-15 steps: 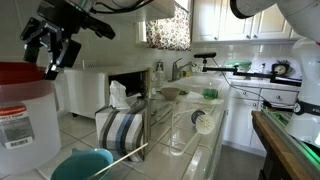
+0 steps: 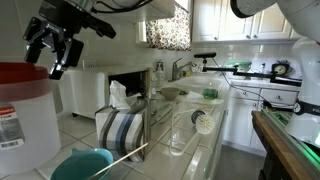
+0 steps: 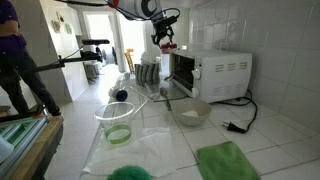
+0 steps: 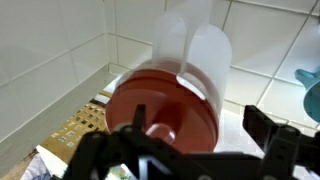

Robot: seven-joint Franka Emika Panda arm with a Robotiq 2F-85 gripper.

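A white tub (image 2: 28, 128) with a label on its side stands at the left edge of exterior view 1. Its red lid (image 2: 20, 73) is on top, partly cut off by the frame. Just above the tub's right side, my gripper (image 2: 45, 68) points down with its black fingers apart. In the wrist view the round brown-red lid (image 4: 158, 85) lies beneath the gripper, which looks open. A whitish translucent piece (image 4: 208, 58) rises along the lid's far side. Whether a finger touches the lid, I cannot tell.
A teal bowl (image 2: 84, 164) with a stick across it sits right of the tub. Behind are a striped holder (image 2: 122, 130) and a white toaster oven (image 3: 212, 75). A clear container (image 3: 118, 130) and green cloth (image 3: 226, 160) lie farther along the counter.
The tub has turned slightly in exterior view 1, its label now closer to the frame's edge. My gripper stays nearly in place above it.
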